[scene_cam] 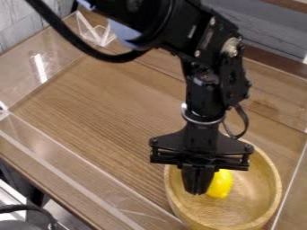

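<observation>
My black gripper (198, 180) points down into a round wooden bowl (246, 211) at the lower right of the camera view. A yellow object (221, 183) lies in the bowl just right of the fingertips, partly hidden behind them. The fingers look shut, and I see nothing held between them.
The wooden table (96, 108) is clear to the left of the bowl, with clear edging along its near side. A white wire item (102, 29) stands at the back left, and a grey wall runs along the back.
</observation>
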